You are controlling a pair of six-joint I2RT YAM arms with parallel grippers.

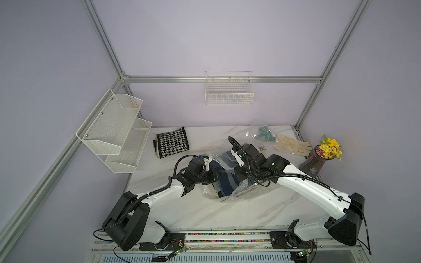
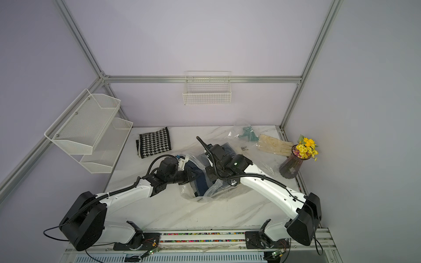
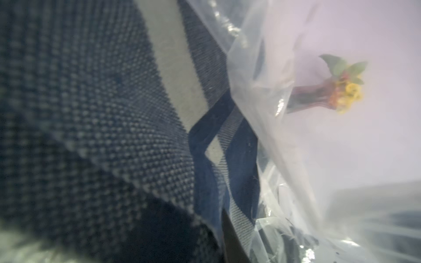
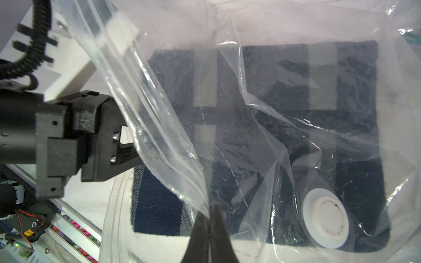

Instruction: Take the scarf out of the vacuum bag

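Observation:
A navy scarf with grey stripes (image 1: 228, 186) lies inside a clear vacuum bag (image 4: 396, 144) with a white round valve (image 4: 325, 219). My left gripper (image 1: 215, 176) reaches into the bag from the left; the left wrist view shows woven scarf (image 3: 87, 96) filling much of it, beside loose plastic. That gripper is shut on the scarf, its tips mostly hidden. My right gripper is over the bag, shut on the bag's zip edge, which runs up from between its fingertips in the right wrist view.
A folded houndstooth cloth (image 1: 172, 142) lies back left. Bagged gloves (image 1: 291, 146), a teal item (image 1: 265, 133) and a flower vase (image 1: 312, 164) stand or lie at right. White mesh baskets (image 1: 114, 127) hang at left. The front strip of table is clear.

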